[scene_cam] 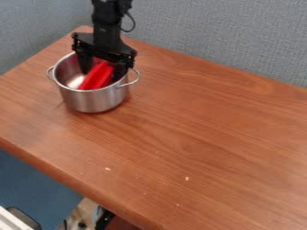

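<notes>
A steel pot (92,99) with two side handles stands on the wooden table at the left. Inside lies a red elongated object (99,74). My black gripper (100,63) reaches down from above into the back of the pot, over the red object. Whether its fingers touch or hold the object is hard to tell, as their tips are partly hidden.
The wooden table (210,144) is clear to the right of the pot. A grey wall (228,36) runs along the back. The table's left front edge drops to a blue area.
</notes>
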